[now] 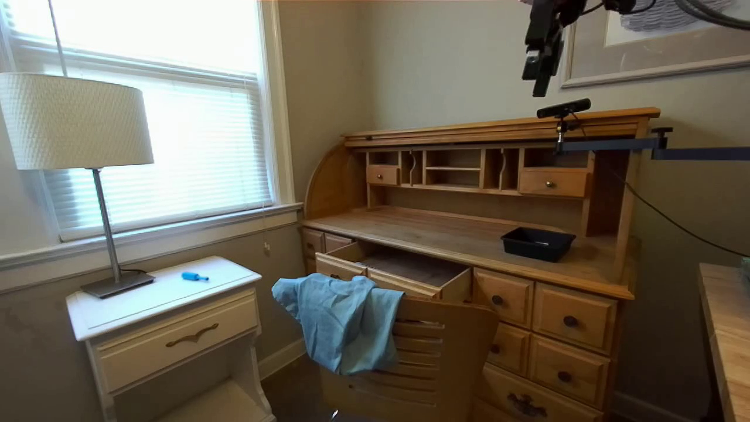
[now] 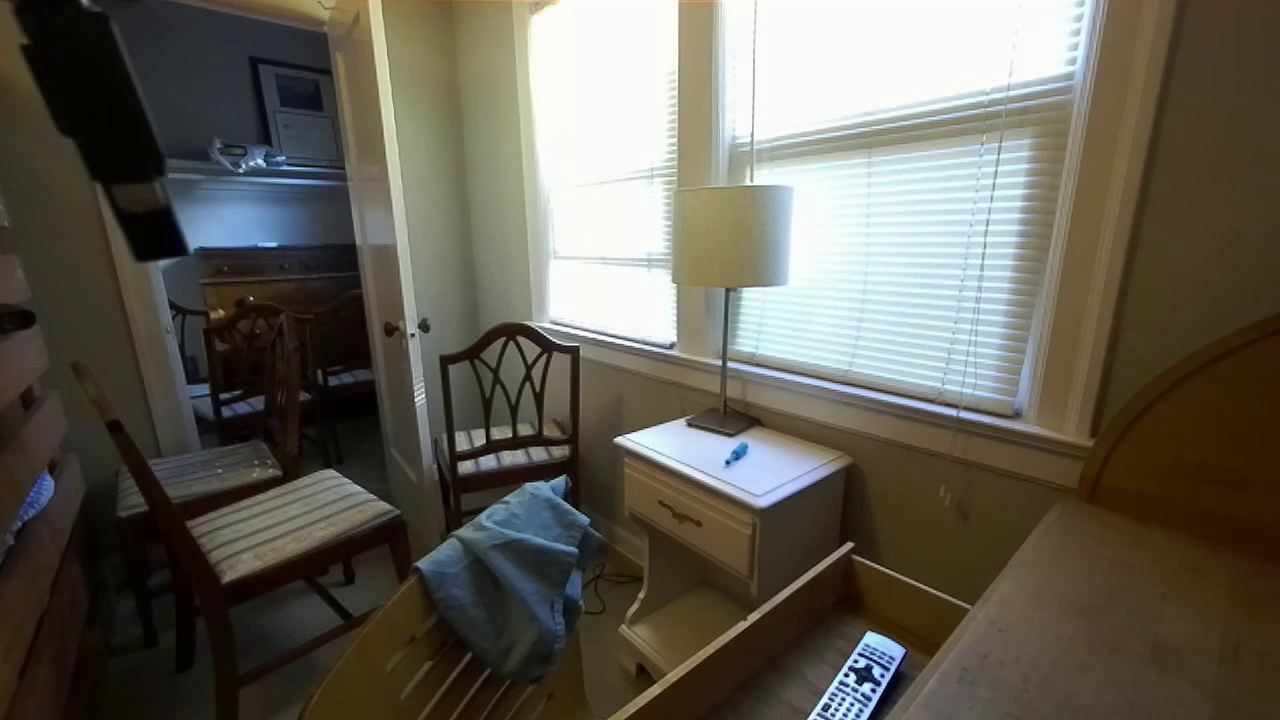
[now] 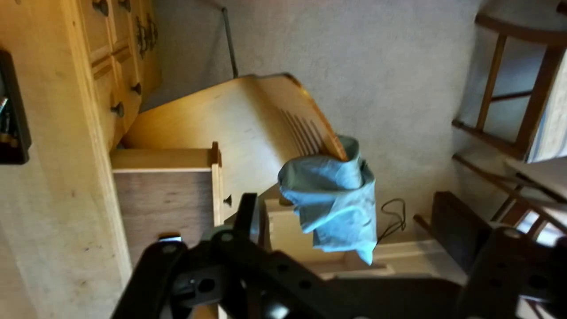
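Observation:
High at the upper right in exterior view 1, my gripper [image 1: 539, 84] hangs out in front of the desk, away from every surface. In the wrist view its dark fingers [image 3: 246, 215] stand wide apart, so it looks open, with no object held between them. Far below lies a light blue cloth [image 3: 337, 194], draped over the back of a wooden chair [image 1: 457, 344]. The desk's middle drawer [image 1: 415, 264] is pulled out, and a remote control [image 2: 861, 678] rests inside it. A small blue object [image 1: 194, 276] lies on the white nightstand [image 1: 232, 271].
A black tray [image 1: 538, 244] with small items sits on the right part of the desk [image 1: 422, 226]. On the nightstand stands a lamp [image 1: 74, 119]. A camera on a bar [image 1: 612, 145] crosses near the desk's right end. The desktop's middle is clear.

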